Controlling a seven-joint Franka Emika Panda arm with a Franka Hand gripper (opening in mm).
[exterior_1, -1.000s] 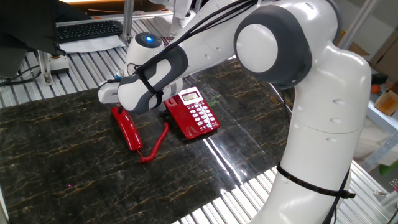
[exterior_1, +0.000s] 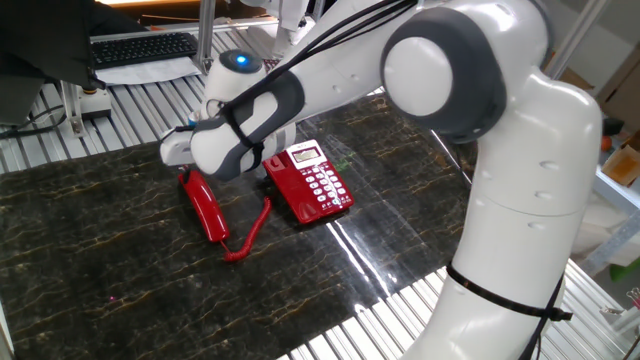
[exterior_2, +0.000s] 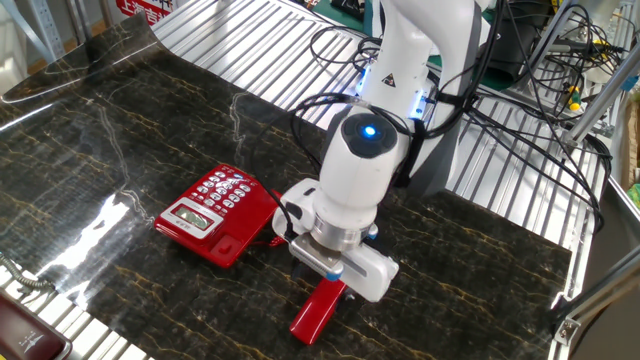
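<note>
A red telephone base (exterior_1: 308, 183) with white keys and a small display rests on the dark marbled sheet. Beside it lies the red handset (exterior_1: 207, 211), joined to a coiled red cord (exterior_1: 252, 232). In the second exterior view the telephone base (exterior_2: 221, 215) is left of my gripper (exterior_2: 345, 290), and the handset (exterior_2: 319, 312) shows partly from beneath it. The gripper body is over one end of the handset and covers it. My fingertips are hidden in both views, so whether they touch or grasp the handset does not show.
The marbled sheet (exterior_2: 480, 290) has free room around the phone. Ribbed metal slats border it. A black keyboard (exterior_1: 145, 49) and paper lie at the back in the first exterior view. Loose cables (exterior_2: 545, 130) hang near the arm's base.
My arm has shifted very slightly, the gripper body rising a touch over the handset's end. The telephone base, handset and cord look unmoved.
</note>
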